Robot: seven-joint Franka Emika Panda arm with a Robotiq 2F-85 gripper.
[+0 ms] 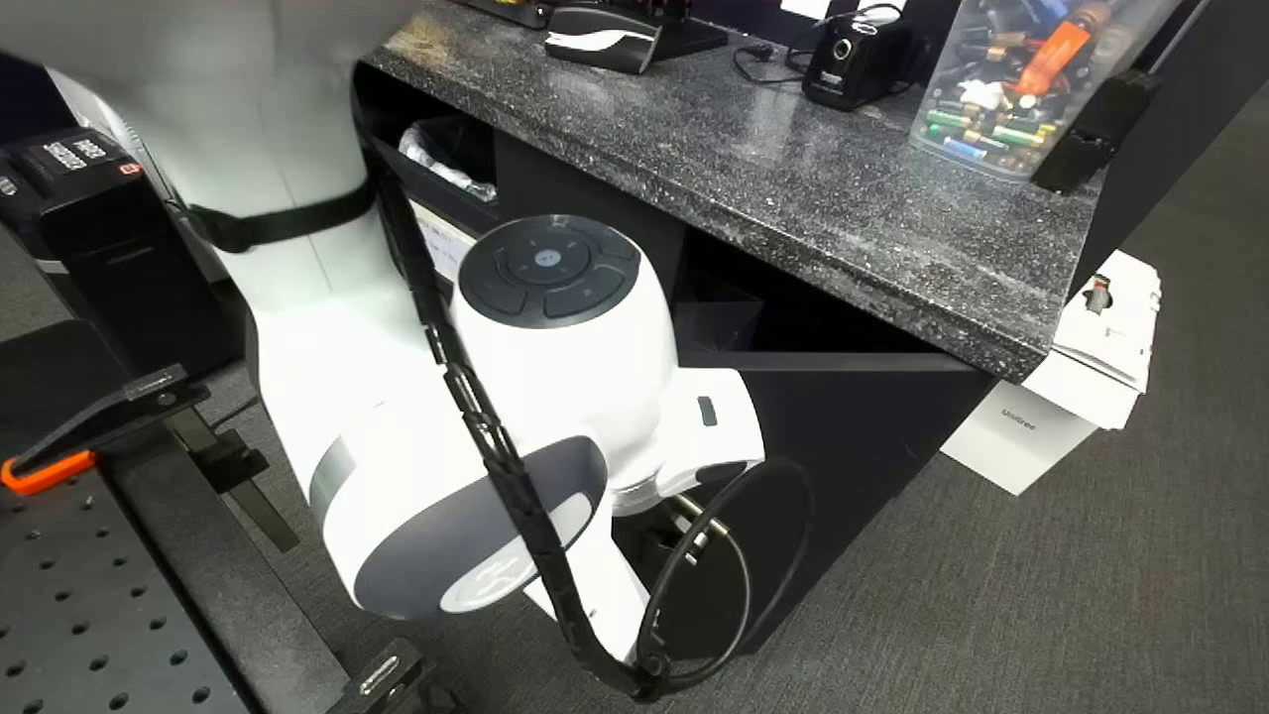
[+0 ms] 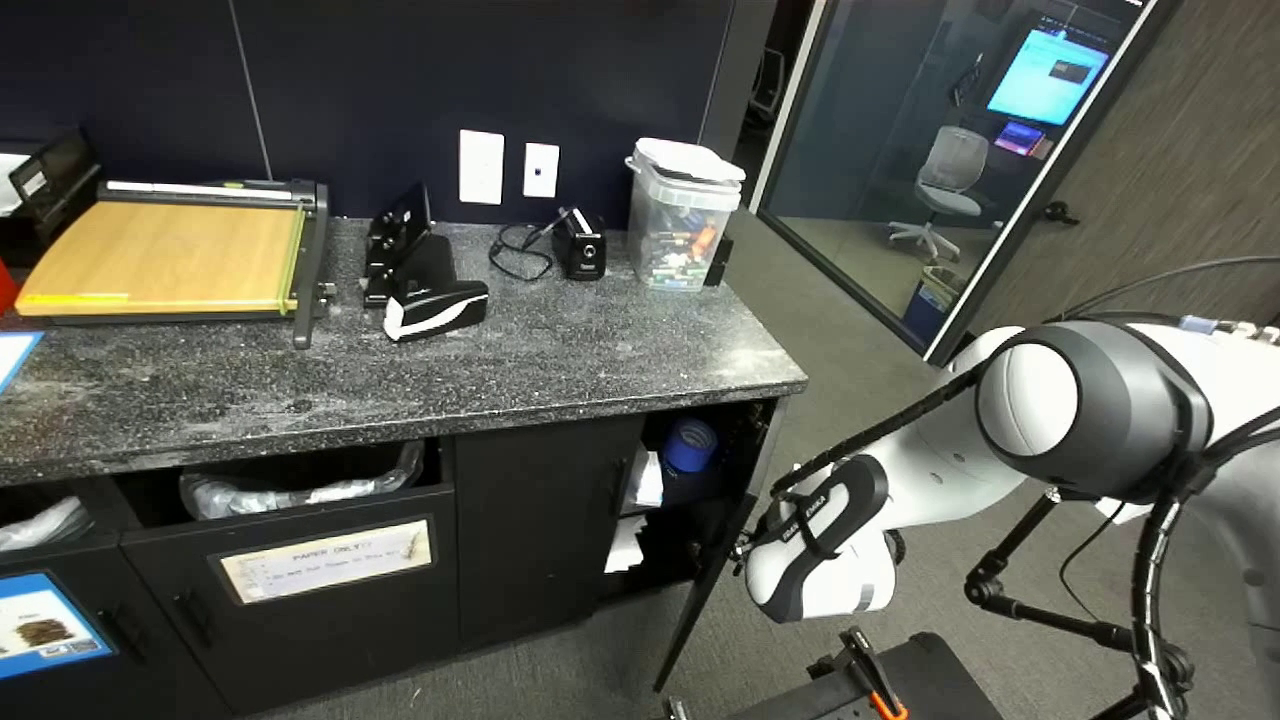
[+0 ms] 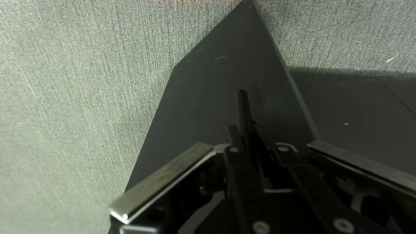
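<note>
A black cabinet door [image 3: 218, 97] fills the middle of the wrist view and stands swung out from its cabinet. From its face sticks a dark bar handle [image 3: 243, 111]. My gripper is shut on this handle, though the dark fingers [image 3: 234, 150] make the contact hard to make out. In exterior view 1 the arm's white wrist hides most of the gripper, which is beside the door [image 1: 857, 440]. Exterior view 2 shows the door [image 2: 714, 588] nearly edge-on, with the open cabinet interior [image 2: 684, 492] to its left.
Above the cabinet runs a speckled countertop [image 1: 738, 155] with a clear battery tub [image 1: 1011, 89]. A white box [image 1: 1035, 416] stands on the floor right of the door. The perforated black table [image 1: 107, 595] is at the lower left. Inside the cabinet is a blue roll [image 2: 690, 445].
</note>
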